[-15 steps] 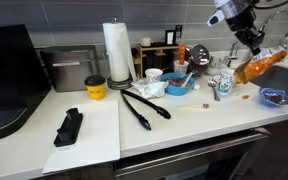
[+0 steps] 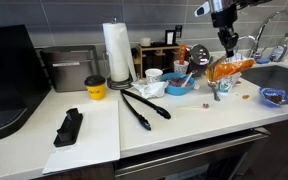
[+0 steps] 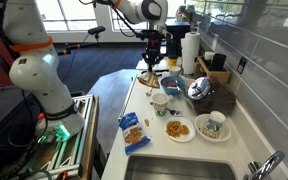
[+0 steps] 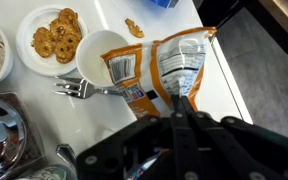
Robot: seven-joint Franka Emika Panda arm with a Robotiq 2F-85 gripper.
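Note:
An orange and white packet [image 2: 229, 69] hangs from my gripper [image 2: 230, 52] above the counter. In the wrist view the same packet [image 4: 156, 72] spreads out beyond my gripper, whose fingers are shut on its thin edge. It overlaps the rim of a white cup [image 4: 96, 52], partly hiding it; whether they touch I cannot tell. In the second exterior view the cup [image 3: 160, 103] stands below the packet [image 3: 149, 80]. A fork [image 4: 82, 88] lies by the cup.
A plate of pretzel crisps is near the cup. A blue packet [image 2: 274, 97] lies near the sink [image 3: 174, 167]. Black tongs [image 2: 146, 106], a paper towel roll [image 2: 119, 55] and a blue bowl [image 2: 179, 87] occupy the counter. Its front left holds a white board with a black object on it, beside the tongs.
My gripper has moved left in the first exterior view, carrying the orange packet from near the sink to over the cup. The cup was in plain view before; now the packet covers part of it.

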